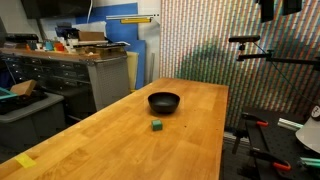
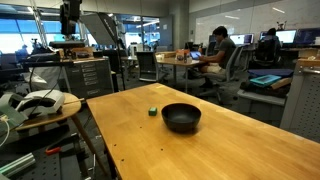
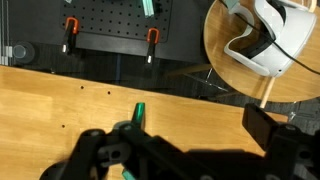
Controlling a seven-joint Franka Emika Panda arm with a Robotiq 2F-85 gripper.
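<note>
A small green block (image 1: 156,125) lies on the wooden table (image 1: 100,135), beside a dark round bowl (image 1: 164,102). In the second exterior view the block (image 2: 152,111) is left of the bowl (image 2: 181,118), with a gap between them. High above the table's right side, at the top edge of the first exterior view, my gripper (image 1: 279,9) shows two dark fingers spread apart. The wrist view also shows the gripper with wide-spaced fingers and nothing held between them. Part of the bowl (image 3: 58,171) appears at that view's lower left.
A yellow piece (image 1: 25,160) lies near the table's front left. The rest of the tabletop is largely bare. A dark perforated plate (image 3: 110,22) stands beyond the table edge in the wrist view, near a round wooden stool top (image 3: 228,62) carrying a white device (image 3: 285,38).
</note>
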